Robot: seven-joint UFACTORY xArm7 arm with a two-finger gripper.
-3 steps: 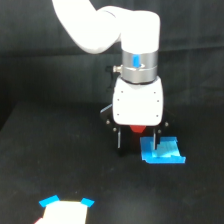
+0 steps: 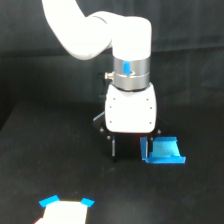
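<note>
My gripper [image 2: 132, 147] hangs over the dark table, its white body upright and its two dark fingers spread wide. Between the fingers I see only dark tabletop, so it stands open. Just right of it, a patch marked with bright blue tape [image 2: 168, 151] lies on the table. The right finger overlaps the left side of this patch in the view. No red object shows now; whether one is hidden behind the gripper body I cannot tell.
At the bottom left, a pale surface [image 2: 65, 213] with blue tape at its corners is cut off by the frame edge. The dark table [image 2: 50, 145] is clear on the left. A dark curtain [image 2: 190, 50] hangs behind.
The gripper has shifted left and slightly lower in the view. A red object seen behind or between the fingers a second ago is no longer visible. The blue-taped patch has not moved.
</note>
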